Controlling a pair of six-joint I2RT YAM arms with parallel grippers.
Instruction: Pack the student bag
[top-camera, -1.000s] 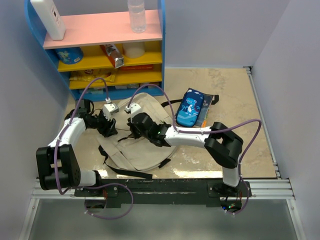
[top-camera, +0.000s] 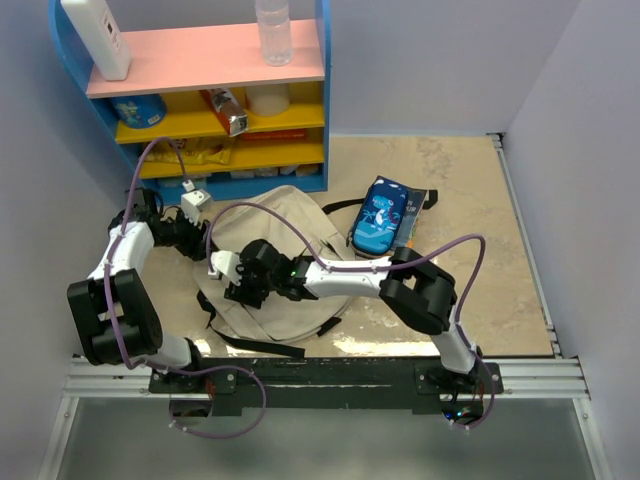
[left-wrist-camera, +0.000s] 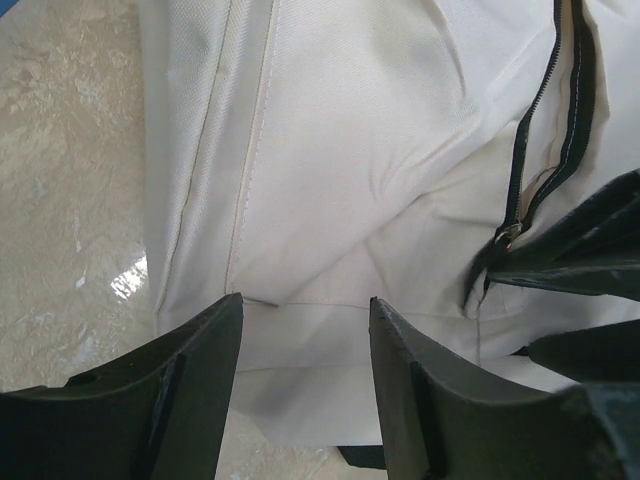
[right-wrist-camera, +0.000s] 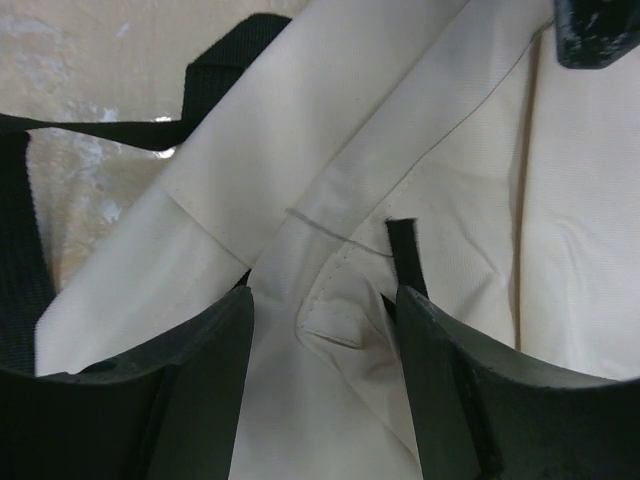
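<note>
A cream fabric bag (top-camera: 300, 220) with black straps lies flat and rumpled on the table. My left gripper (top-camera: 195, 240) hangs over its upper left part; in the left wrist view its fingers (left-wrist-camera: 190, 370) stand apart above the cloth, with a black zip (left-wrist-camera: 515, 190) at the right. My right gripper (top-camera: 240, 290) is low over the bag's left-middle, open, its fingers (right-wrist-camera: 180, 380) apart on or just above folded fabric and a short black tab (right-wrist-camera: 405, 250). A blue pencil case (top-camera: 380, 215) lies on dark books (top-camera: 408, 222) behind the bag's right side.
A blue and yellow shelf (top-camera: 230, 155) with a pink top (top-camera: 180, 55) holds packets, containers and bottles at the back left. The table (top-camera: 485, 280) is clear on the right. Walls border both sides.
My left gripper moved left and up in the top view. My right gripper moved down and left across the bag toward the front.
</note>
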